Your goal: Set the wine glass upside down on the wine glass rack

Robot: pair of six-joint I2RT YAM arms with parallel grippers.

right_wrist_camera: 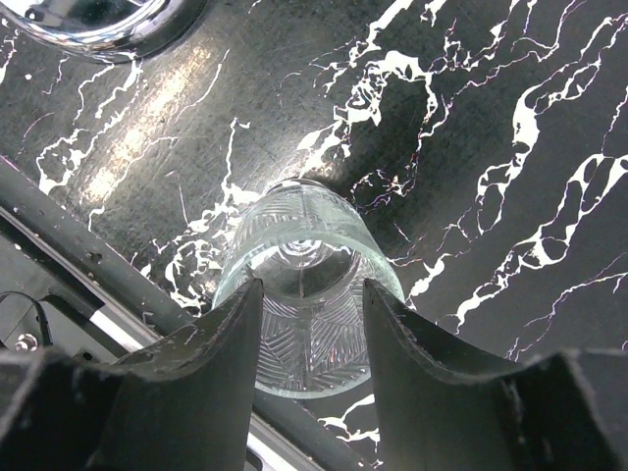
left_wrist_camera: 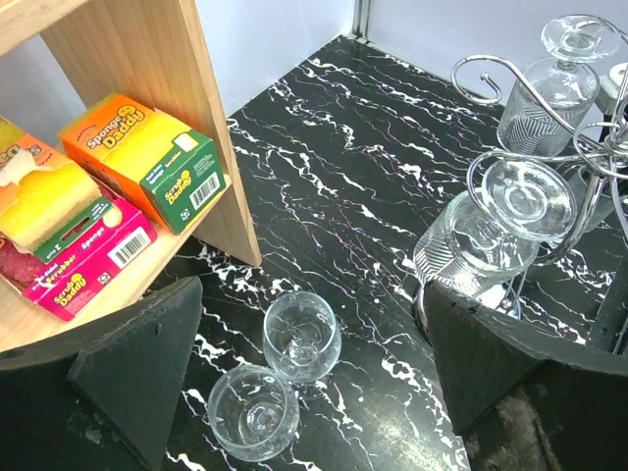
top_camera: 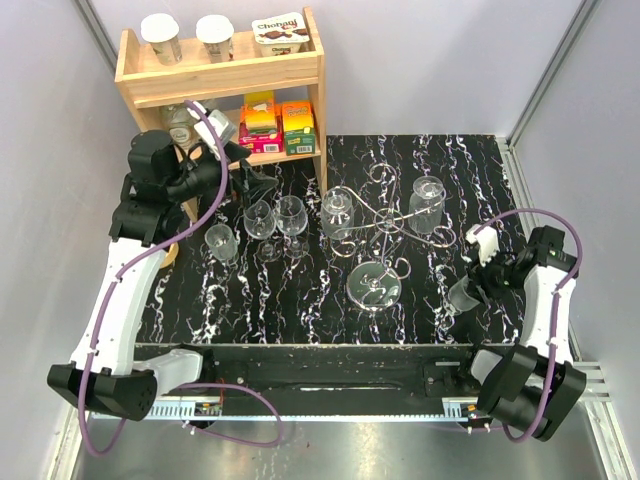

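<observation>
The curly metal wine glass rack point(top_camera: 373, 286) stands mid-counter. Two glasses hang upside down from it, one at the left point(top_camera: 338, 213) and one at the back right point(top_camera: 426, 200). At the front right, a patterned clear glass point(top_camera: 463, 295) is at my right gripper point(top_camera: 478, 287). In the right wrist view, the right fingers point(right_wrist_camera: 228, 343) stand apart and overlap the sides of this glass point(right_wrist_camera: 314, 343) near its rim; whether they grip it is unclear. My left gripper is open and empty, above two upright stemmed glasses point(left_wrist_camera: 301, 337).
A wooden shelf point(top_camera: 225, 80) with cups and sponge boxes point(top_camera: 298, 125) fills the back left, close to my left gripper. Another glass point(top_camera: 221, 242) is left of the stemmed pair. Counter behind the right gripper is bare.
</observation>
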